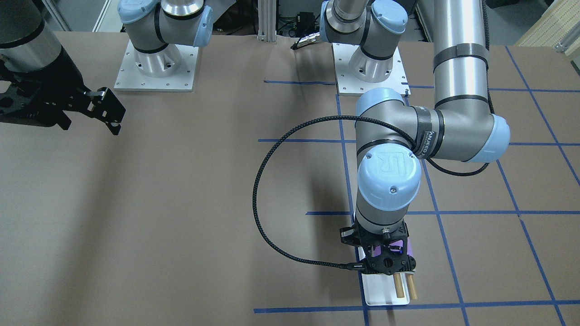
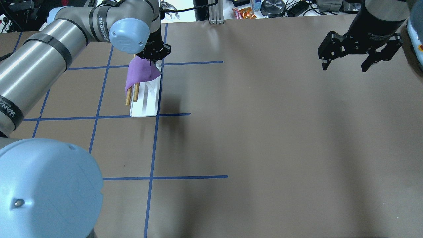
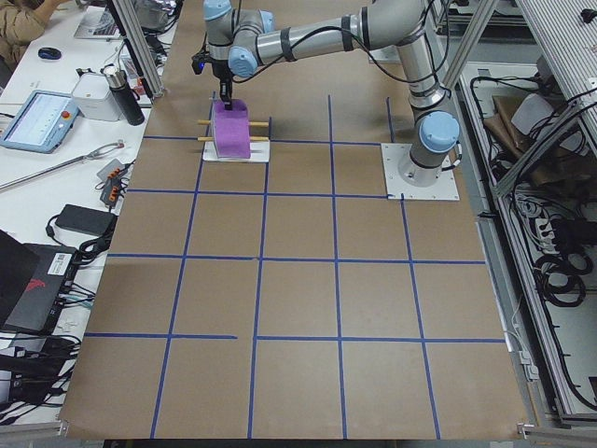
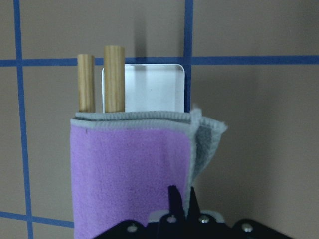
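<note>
A purple cloth with grey edging (image 4: 127, 174) is draped over two wooden rods (image 4: 114, 74) above a white tray (image 4: 149, 84) in the wrist view. My gripper is at the cloth's right edge, its black fingertips close together with the grey hem running up from between them, so it is shut on the cloth. In the top view the cloth (image 2: 140, 73) hangs from beneath the wrist toward the rods. The front view largely hides cloth and fingers behind the wrist.
A second arm's black end effector (image 2: 357, 47) hangs at the right in the top view. The brown table (image 2: 277, 138) is clear around the tray, apart from blue tape lines and robot bases.
</note>
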